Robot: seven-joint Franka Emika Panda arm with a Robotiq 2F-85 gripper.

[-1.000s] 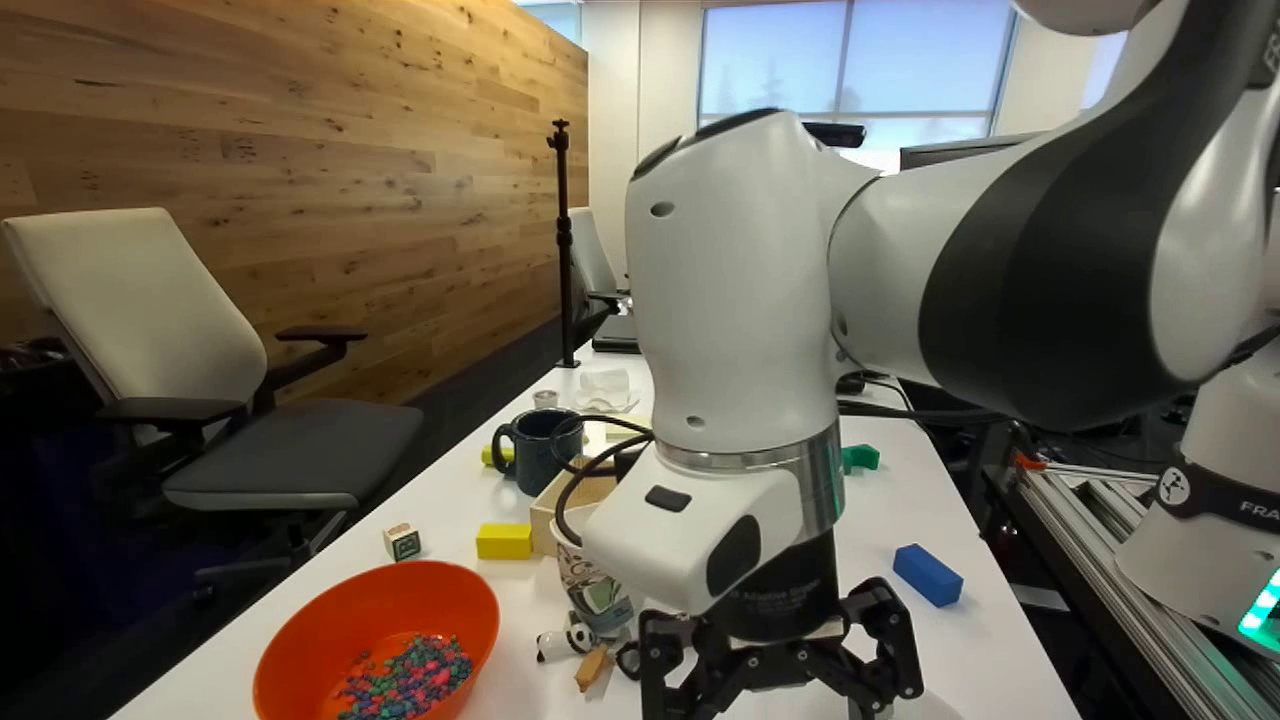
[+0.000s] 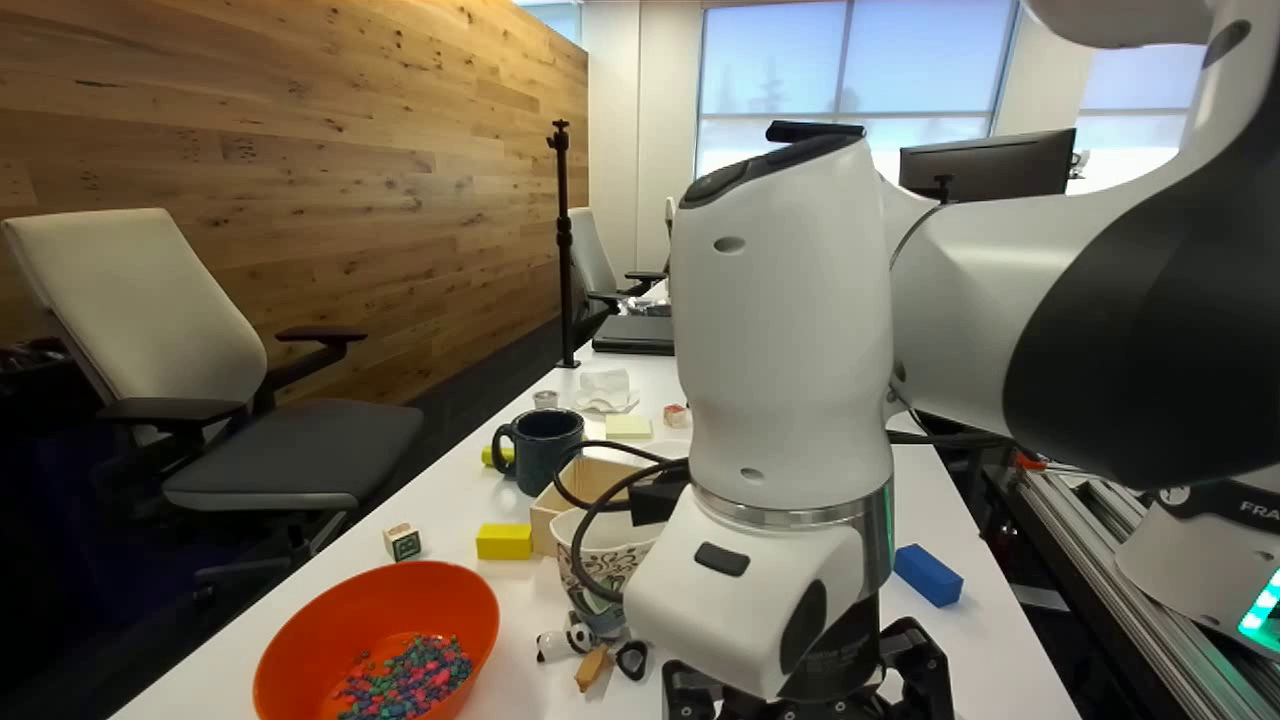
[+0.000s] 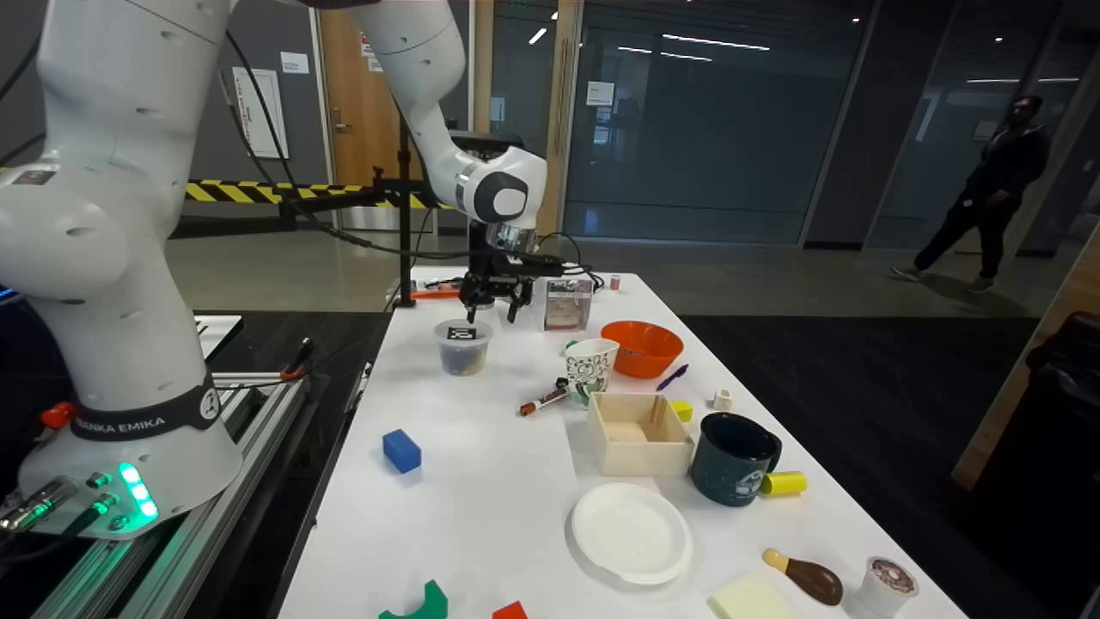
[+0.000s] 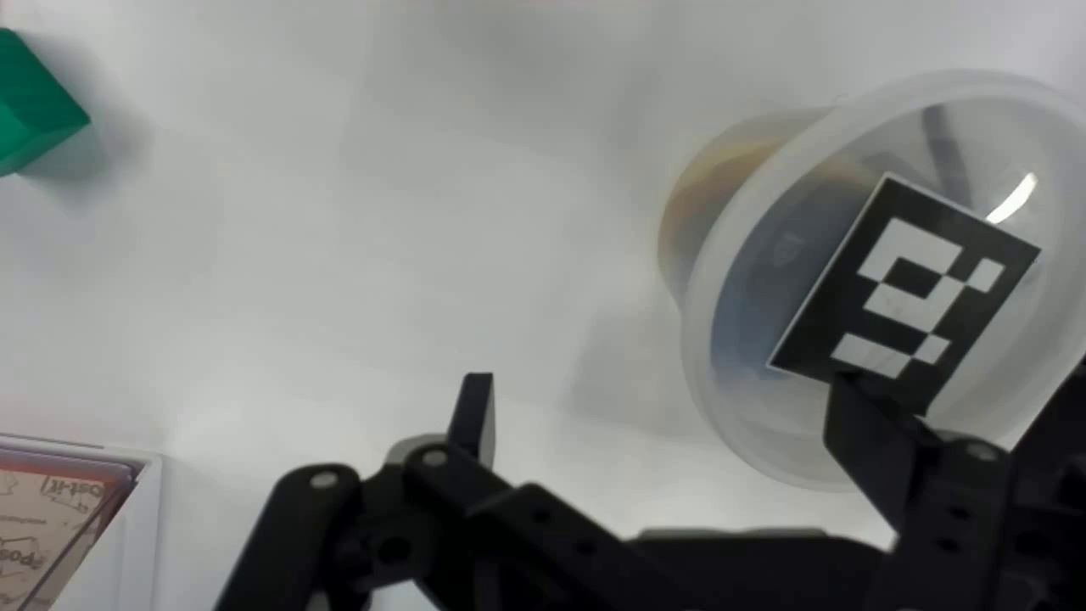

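My gripper is open over the table, with white surface and part of a tub between its fingers in the wrist view. At its right finger in the wrist view stands a clear plastic tub [image 4: 753, 407] with a lid carrying a black-and-white square marker [image 4: 906, 290]; the finger overlaps the tub's rim, and whether they touch I cannot tell. Exterior view 2 has the gripper [image 3: 492, 313] at the table's far end, above and behind the tub [image 3: 464, 356]. In exterior view 1 the fingertips are cut off by the bottom edge, and the tub is not visible.
A clear box [image 3: 568, 304] stands close by the gripper. Toward the table's other side are an orange bowl [image 3: 644, 349], a patterned cup [image 3: 590, 366], a wooden box [image 3: 639, 438] and a dark mug [image 3: 734, 459]. A blue block [image 3: 402, 450] sits on otherwise open table.
In exterior view 1 the arm has shifted right and the gripper sits lower in the picture, its fingertips now out of frame. The arm now covers the green block. Bowl and blocks have not moved.
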